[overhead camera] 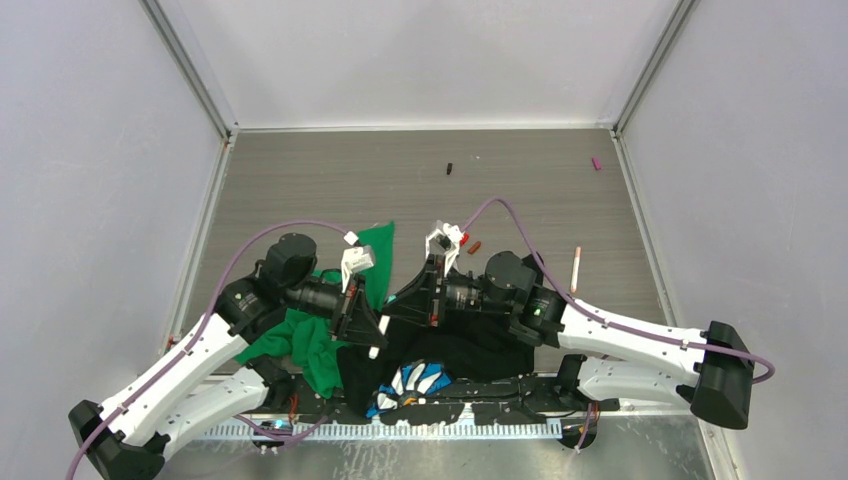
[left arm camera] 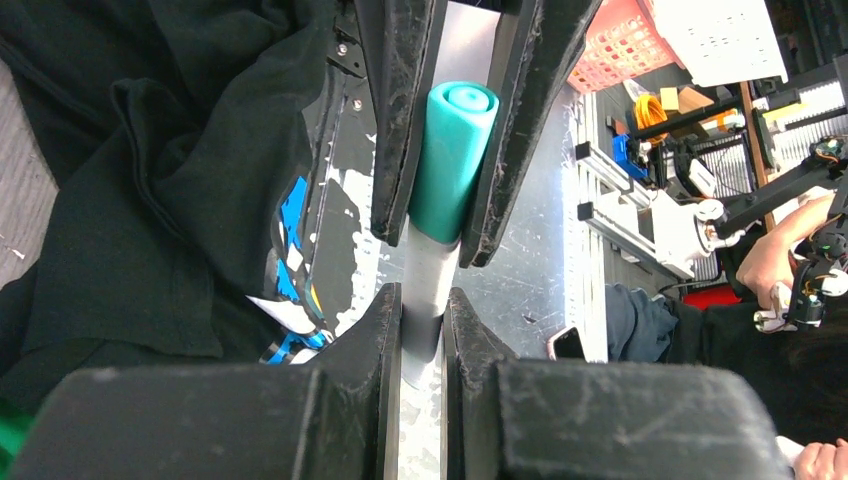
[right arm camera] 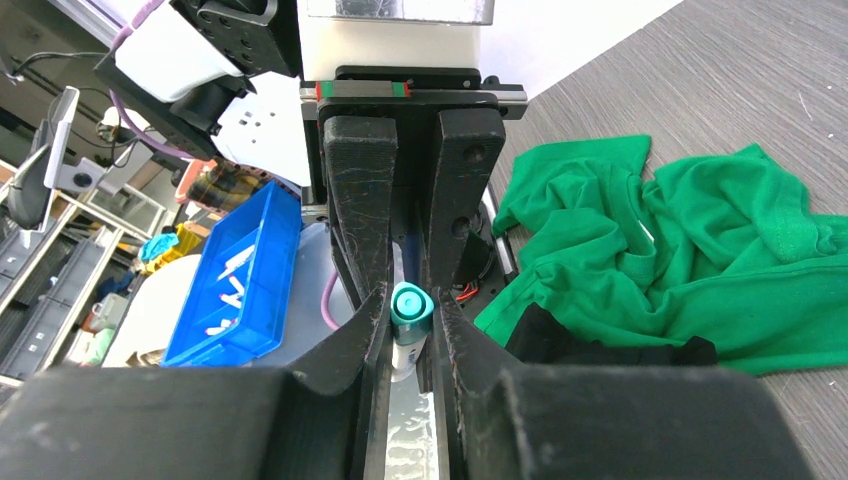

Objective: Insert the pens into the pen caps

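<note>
A white pen (left arm camera: 428, 280) stands between the arms, gripped low on its barrel by my left gripper, which is shut on it. The teal cap (left arm camera: 455, 160) covers the pen's other end, in line with the barrel. My right gripper is shut on this cap; its dark fingers (left arm camera: 405, 140) press it from both sides in the left wrist view. How deep the pen sits inside cannot be seen. From above, a black cap (overhead camera: 449, 169), a magenta cap (overhead camera: 596, 163) and an orange-brown cap (overhead camera: 474, 247) lie loose; another white pen (overhead camera: 576, 270) lies at right.
Beneath the grippers lie a green cloth (overhead camera: 310, 350) and a black cloth (overhead camera: 480, 350), with a blue patterned piece (overhead camera: 410, 385) near the front edge. A small red piece (overhead camera: 464, 238) is close to the right wrist. The rear table is mostly clear.
</note>
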